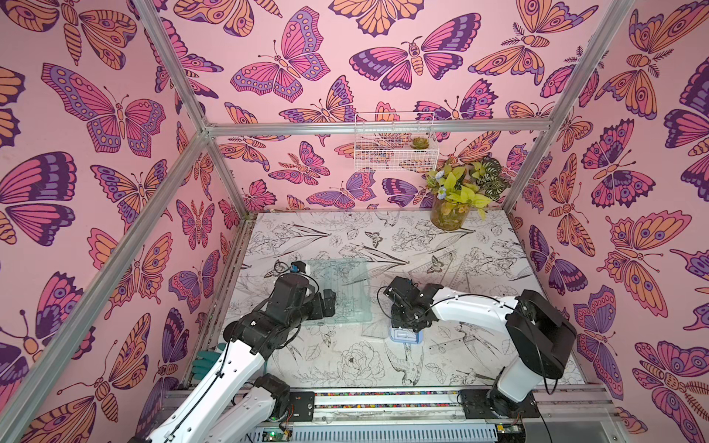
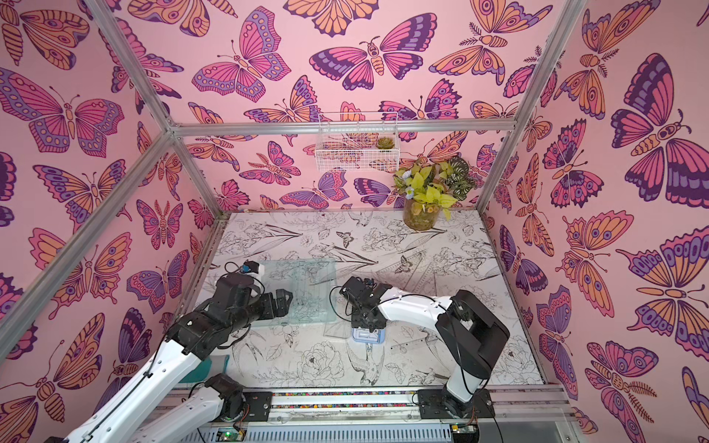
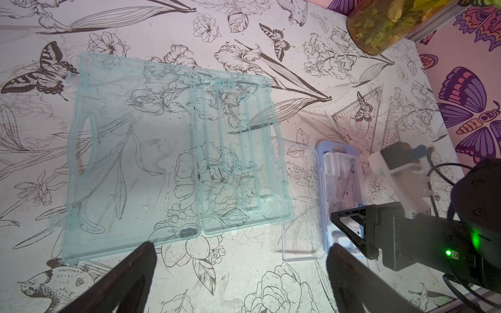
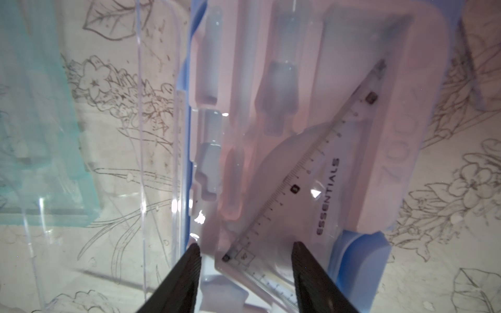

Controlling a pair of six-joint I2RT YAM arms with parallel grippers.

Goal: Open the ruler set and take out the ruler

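A small blue ruler set box (image 3: 322, 172) lies open on the table, its clear lid (image 3: 302, 229) folded out to the left. Inside, across the box's molded tray (image 4: 401, 94), a clear set square (image 4: 292, 187) with scales along two edges and the print ESSENTIALS lies diagonally. Over the box my right gripper points down, part open, its fingertips on either side of the set square's lower corner; no grip on it shows. My left gripper is open above the table's left part, nothing between its fingers.
A large pale teal case (image 3: 135, 203) lies open and flat left of the box. Loose clear set squares (image 3: 360, 120) rest behind the box. A potted plant (image 1: 449, 214) stands at the back right. Free table lies in front.
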